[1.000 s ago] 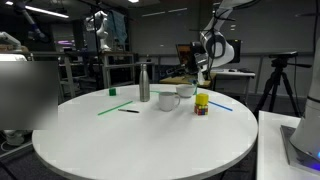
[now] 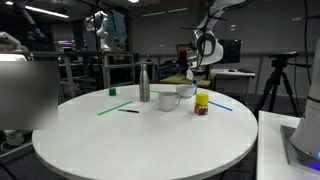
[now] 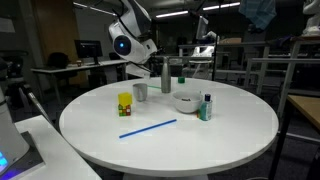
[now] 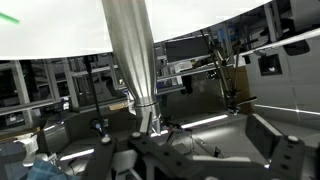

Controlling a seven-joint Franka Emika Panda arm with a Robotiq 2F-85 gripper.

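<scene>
In the wrist view, my gripper stands open, with nothing between its dark fingers. The tall steel bottle (image 4: 132, 45) shows beyond the left finger; how far away it is I cannot tell. The same bottle (image 2: 144, 82) stands upright near the middle of the white table in exterior view 1. Over the far right side of the table my gripper (image 2: 191, 74) appears small, beyond the bowl and mug. In exterior view 2 the arm reaches in from the far side, behind the light mug (image 3: 140, 92).
On the table (image 3: 200, 140) are a white bowl (image 3: 187, 102), a small bottle (image 3: 205, 108), a yellow-topped block stack (image 3: 125, 104) and a blue stick (image 3: 147, 129). A green stick (image 2: 115, 108), a dark pen (image 2: 129, 111) and a green block (image 2: 112, 92) lie elsewhere. The near part is clear.
The arm has shifted left at the far side of the table. The objects on the table look unmoved.
</scene>
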